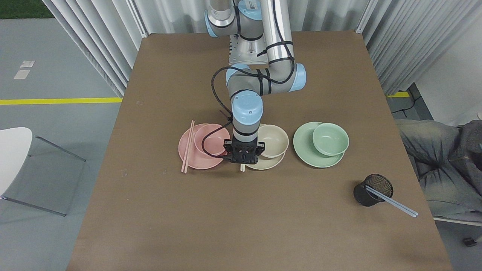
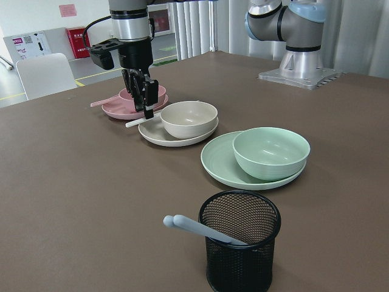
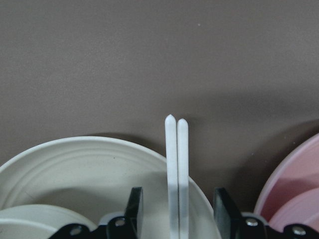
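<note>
My gripper is open, its two black fingers either side of the white chopsticks (image 3: 171,169), nothing seen held. The chopsticks lie over the rim of the cream plate (image 3: 94,169), beside the cream bowl (image 2: 188,118). In the front view the gripper (image 1: 244,156) hangs over that setting and hides part of it; in the left view it is low at the plate's edge. Pink chopsticks (image 1: 187,149) lie on the pink plate (image 1: 203,162), which holds a pink bowl (image 1: 212,137).
A green plate (image 1: 305,149) with a green bowl (image 1: 330,137) stands to the right. A black mesh cup (image 1: 368,194) with pale blue chopsticks (image 1: 397,205) is at front right. The table's front half (image 1: 248,226) is mostly clear.
</note>
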